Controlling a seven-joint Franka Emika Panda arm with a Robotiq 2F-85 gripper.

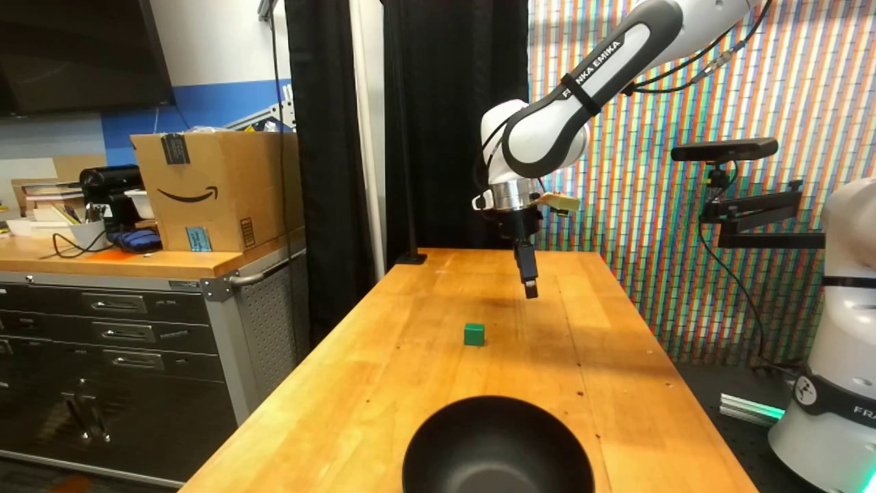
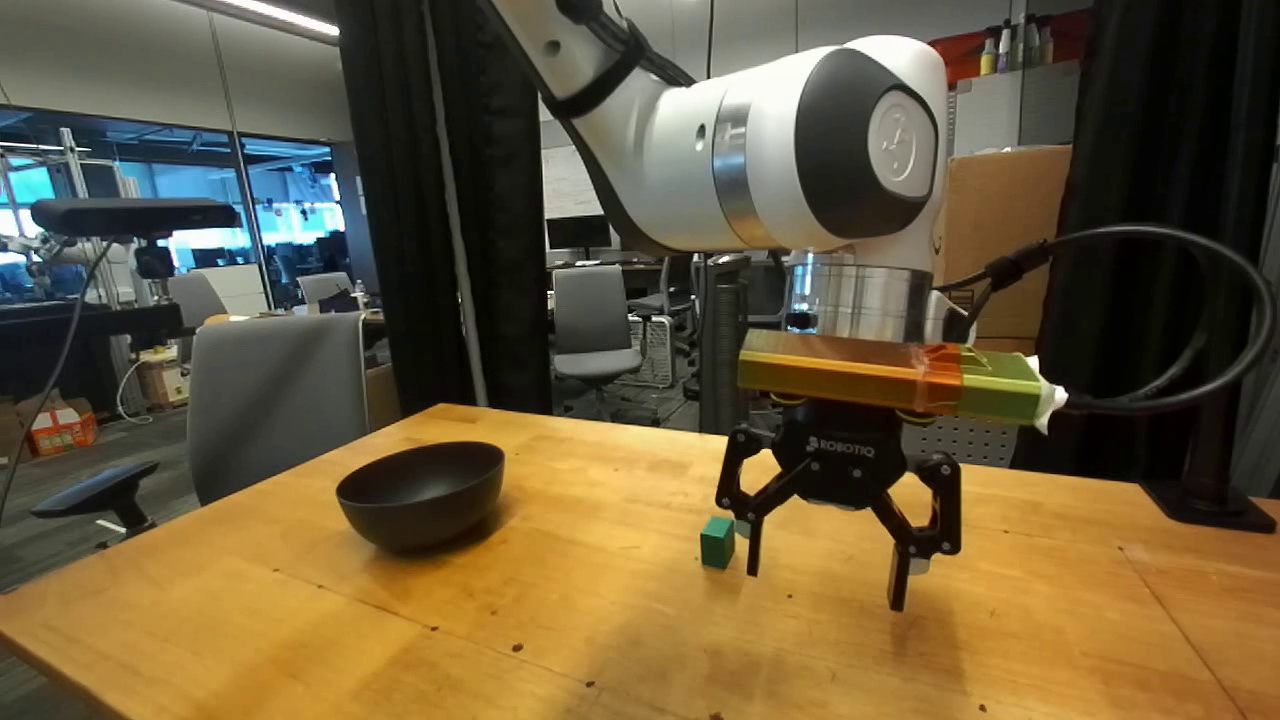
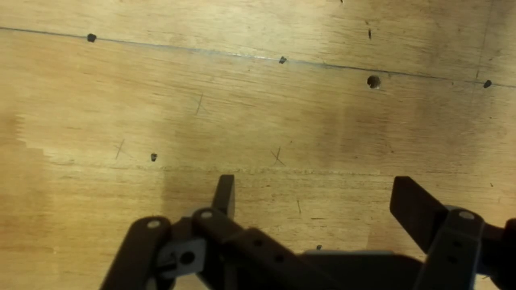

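Observation:
A small green cube point(image 1: 473, 334) rests on the wooden table point(image 1: 394, 353). The same green cube point(image 2: 717, 544) appears just left of one finger in the second exterior view. My gripper point(image 2: 828, 588) hangs above the tabletop, open, its fingers spread wide with only air between them. In the wrist view the gripper has bare wood below it, and the cube is out of that view. A black bowl point(image 1: 497, 448) stands at the near end of the table, apart from the cube; in the second exterior view the bowl point(image 2: 420, 494) is at the left.
Wood around the cube and between it and the bowl is clear. A black stand base point(image 2: 1206, 506) sits at the table's edge. A cardboard box point(image 1: 217, 189) is on a separate workbench. A camera on an arm point(image 1: 723, 150) stands beyond the table's right side.

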